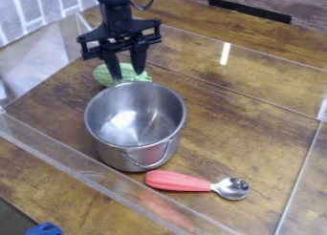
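My black gripper [125,63] hangs at the top centre, behind a steel pot [134,134] and over a green, leafy-looking object [109,76]. Its lower fingers reach down at that object, partly in front of it; whether they grip it is unclear. The pot stands upright on the wooden surface and looks empty. A scoop with a pink handle [179,181] and metal head lies in front of the pot, to the right.
Clear plastic walls edge the wooden work area [255,115]. A blue object [41,228] is at the lower left corner. The wood right of the pot is clear.
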